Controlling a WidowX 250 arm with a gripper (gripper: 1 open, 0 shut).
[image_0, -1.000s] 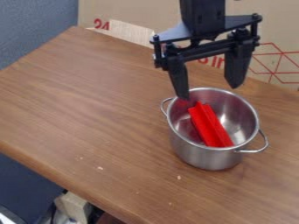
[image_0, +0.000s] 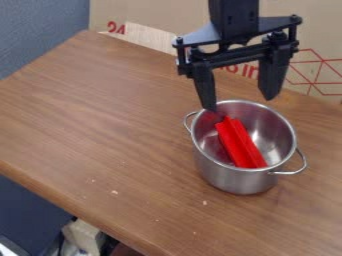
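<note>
A steel pot (image_0: 241, 178) with two side handles stands on the wooden table at the right. Inside it lies a red oblong object (image_0: 241, 142), slanting from back left to front right. My black gripper (image_0: 238, 92) hangs over the pot's back rim, open, its two fingers spread wide with nothing between them.
The wooden table (image_0: 94, 120) is clear to the left of the pot, ending at an edge at the lower left. A cardboard panel (image_0: 321, 70) with red print stands along the back.
The pot and red object have not visibly moved.
</note>
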